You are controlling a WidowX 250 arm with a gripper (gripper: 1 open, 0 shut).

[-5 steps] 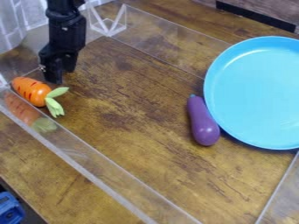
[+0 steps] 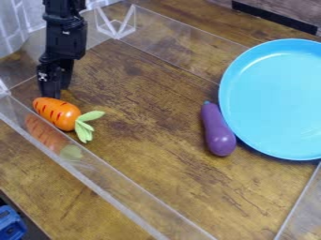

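Observation:
My black gripper reaches down from the top left of the camera view, low over the wooden floor just behind an orange carrot toy. Whether its fingers are open or shut is hard to tell. The carrot lies beside the clear left wall, its green leaves pointing toward the lower right. A purple eggplant lies right of the middle, next to a large blue plate.
Clear low walls border the wooden area on several sides. A blue object is at the lower left edge, outside the wall. The middle floor is clear.
The carrot has shifted right and down in the view, away from the upper left corner. My gripper has moved slightly left and down.

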